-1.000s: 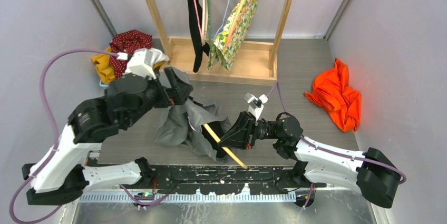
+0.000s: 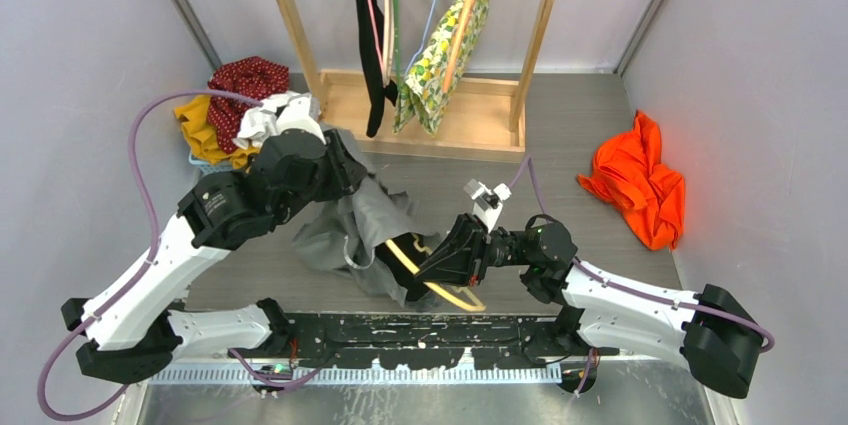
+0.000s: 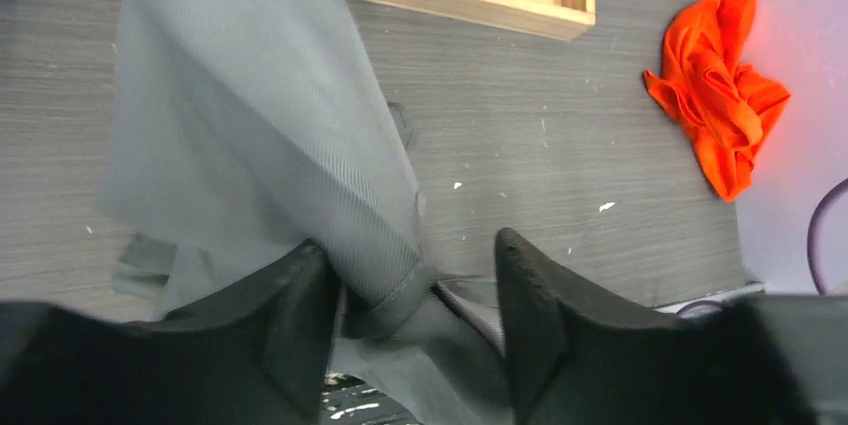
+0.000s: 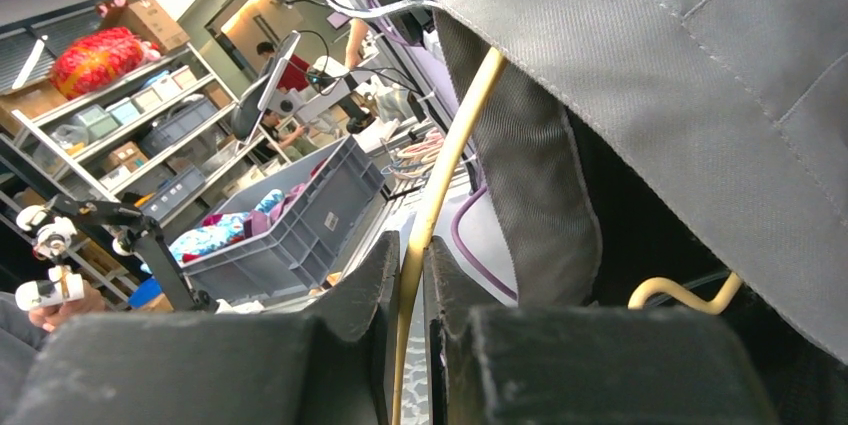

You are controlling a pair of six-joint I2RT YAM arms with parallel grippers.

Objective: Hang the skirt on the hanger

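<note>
The grey skirt (image 2: pixel 368 217) hangs bunched between my two arms, its dark inside showing at the opening. In the left wrist view, my left gripper is open, with a fold of the skirt (image 3: pixel 350 180) running between its fingers, nearer the left one. A yellow hanger (image 2: pixel 398 253) reaches into the skirt's opening. My right gripper is slightly open around the hanger's bar (image 4: pixel 445 170). Beside the bar, a narrow gap shows toward the right finger. The hanger's hook (image 4: pixel 685 293) shows against the dark inside of the skirt.
At the back stands a wooden rack (image 2: pixel 440 148) with a black garment (image 2: pixel 370 45) and a patterned one (image 2: pixel 450 55) hanging. Piled clothes (image 2: pixel 245 85) lie at the back left, an orange cloth (image 2: pixel 640 185) by the right wall. The floor between rack and orange cloth is clear.
My left gripper has come down and slightly toward the back and rightward over the skirt. The right arm has barely moved.
</note>
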